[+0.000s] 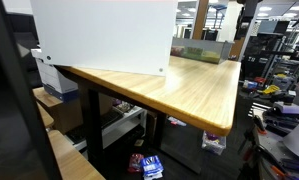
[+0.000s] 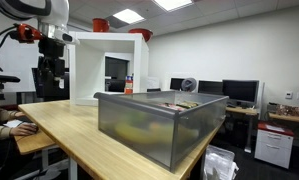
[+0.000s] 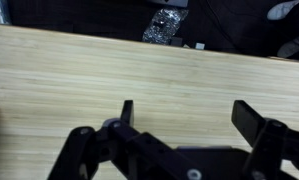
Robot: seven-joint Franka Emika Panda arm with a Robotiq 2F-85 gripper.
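Note:
Seen in the wrist view, my gripper is open above the pale wooden tabletop (image 3: 79,70), with only bare wood between its fingers. In exterior view 2 the gripper (image 2: 56,80) hangs over the left end of the table. A grey see-through bin (image 2: 164,128) stands on the table to its right, with several items partly visible inside. Behind the table surface is a white open-fronted box (image 2: 89,75), and a small red and blue container (image 2: 129,84) stands at its right side.
Exterior view 1 shows the back of the white box (image 1: 104,35) hiding part of the tabletop (image 1: 189,90). Some packets (image 1: 151,166) lie on the floor under the table. Wood between the gripper and the bin is clear. The table edge runs close by the gripper.

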